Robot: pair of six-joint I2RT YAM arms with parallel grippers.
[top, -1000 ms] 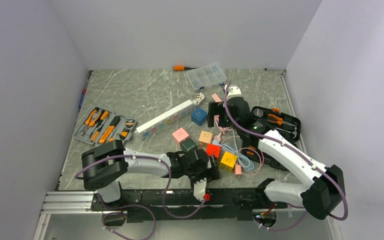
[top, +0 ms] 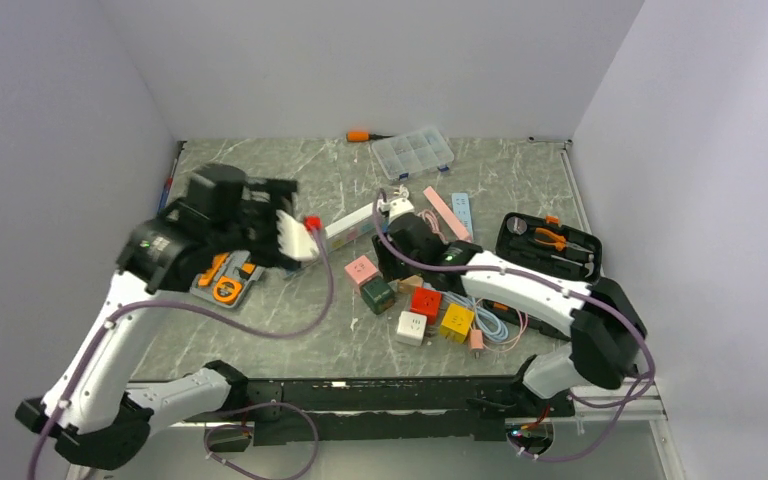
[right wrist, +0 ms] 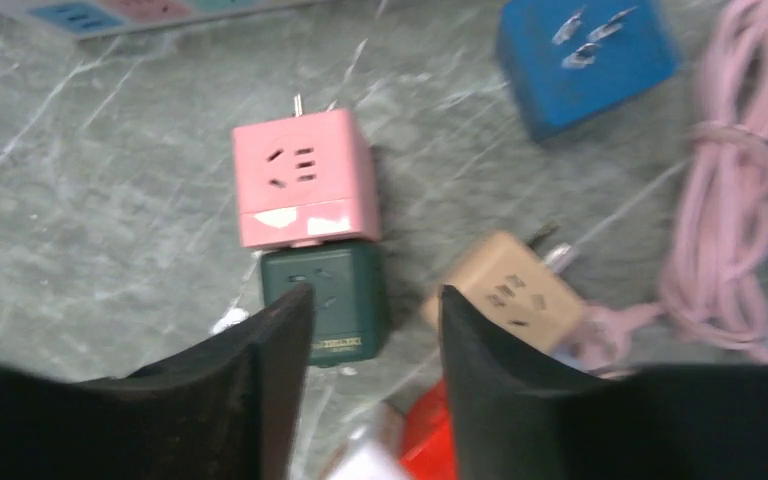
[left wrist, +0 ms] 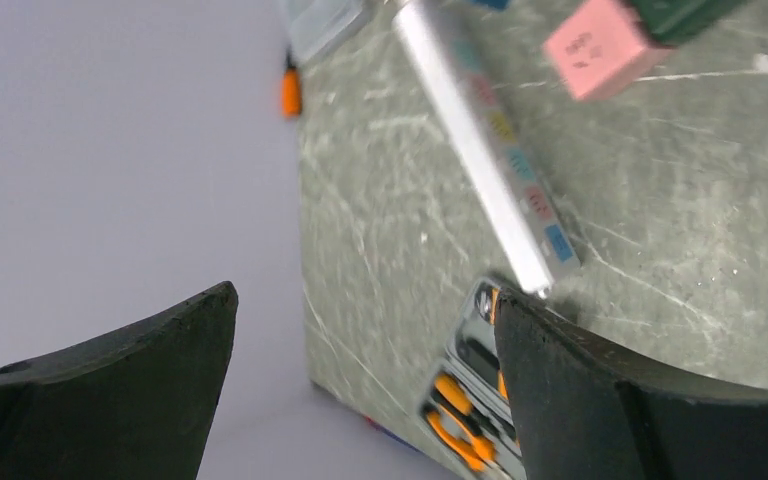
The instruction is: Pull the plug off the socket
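On the marble table lies a white power strip (top: 350, 227) with coloured sockets, its length also showing in the left wrist view as a strip (left wrist: 480, 150). Cube plugs stand about: a pink cube (right wrist: 305, 180) touching a dark green cube (right wrist: 325, 300), a tan cube (right wrist: 515, 290), a blue cube (right wrist: 590, 65), a red cube (top: 425, 304), a white cube (top: 411, 328) and a yellow cube (top: 456, 322). My left gripper, blurred in the top view, is raised at left, open and empty. Above the green and tan cubes hovers my right gripper, its fingers apart with nothing held.
A grey tool tray (top: 228, 280) lies at left, partly hidden by the left arm. At right is a black toolbox (top: 548, 247). A clear organiser box (top: 413, 153) and an orange screwdriver (top: 358, 136) lie at the back. Pink cable (right wrist: 735, 200) is coiled near the right gripper.
The left arm has swung up and left from the front middle, away from the white cube. My right gripper has moved left and forward, over the middle cubes.
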